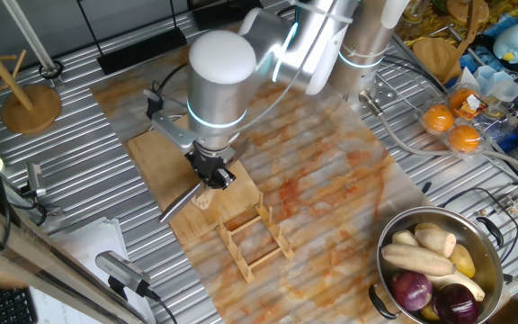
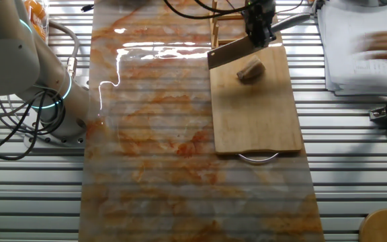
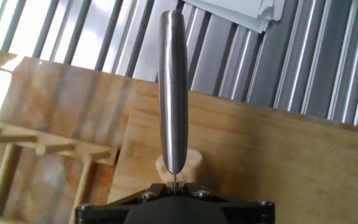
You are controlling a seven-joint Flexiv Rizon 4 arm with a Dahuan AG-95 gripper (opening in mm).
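My gripper is shut on a metal cleaver, whose handle (image 3: 173,93) points away from the fingers in the wrist view. In exterior view 2 the cleaver's broad blade (image 2: 231,52) reaches left from the gripper, above the far end of the wooden cutting board (image 2: 257,121). A pale, cut food piece (image 2: 251,69) lies on the board near the blade. That same piece (image 3: 194,165) shows partly behind the handle's lower end in the wrist view. Whether the blade touches it cannot be told.
A wooden rack (image 1: 253,245) stands beside the board's end. The steel pot (image 1: 390,236) at the right holds potatoes and purple onions. Papers (image 2: 358,50) lie beyond the board, with a blurred hand (image 2: 383,46) over them. The marbled sheet's middle is clear.
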